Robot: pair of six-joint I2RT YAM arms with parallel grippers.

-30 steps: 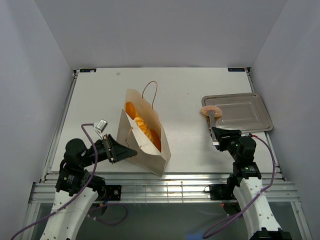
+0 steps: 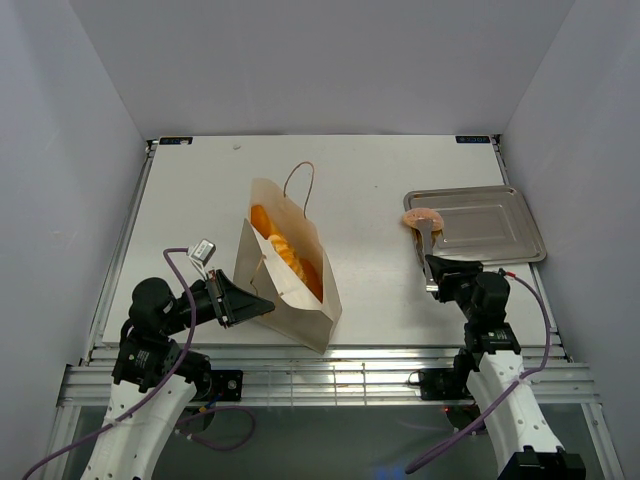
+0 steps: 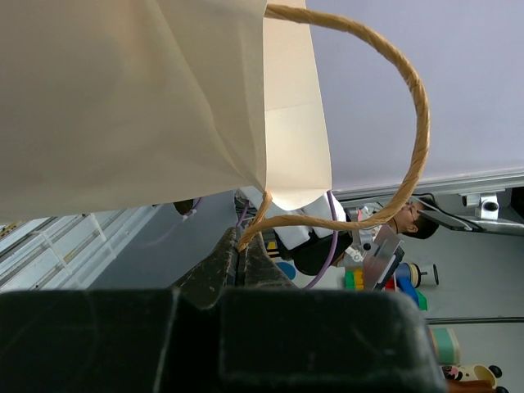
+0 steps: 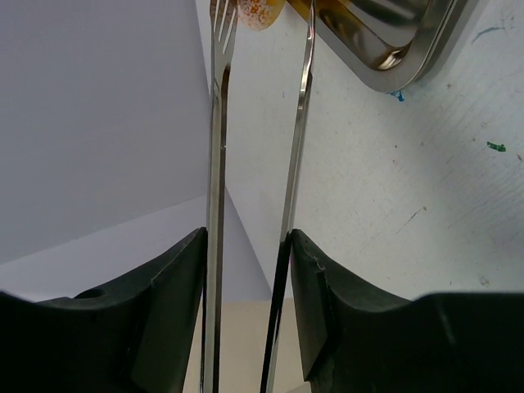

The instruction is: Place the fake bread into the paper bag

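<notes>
The tan paper bag [image 2: 325, 315] stands open on the table, with orange-brown bread [image 2: 285, 250] inside. My left gripper [image 2: 268, 306] is at its near left side, shut on the twisted cord handle [image 3: 419, 123] in the left wrist view. A round piece of bread [image 2: 424, 214] is at the tray's left edge. My right gripper [image 2: 434, 268] holds metal tongs [image 4: 217, 164], whose two arms stand apart between its part-open fingers. The tong tips reach the round bread [image 4: 260, 10], only partly visible at the top of the right wrist view; how firmly they grip it is unclear.
A silver tray [image 2: 490, 225] lies at the right of the table, its visible surface empty. White tabletop [image 2: 370, 250] is clear between bag and tray. Walls close in the left, back and right sides; a metal rail [image 2: 330, 378] runs along the front.
The right gripper and tongs show only a very slight shift beside the round bread. The left gripper and the bag look unchanged.
</notes>
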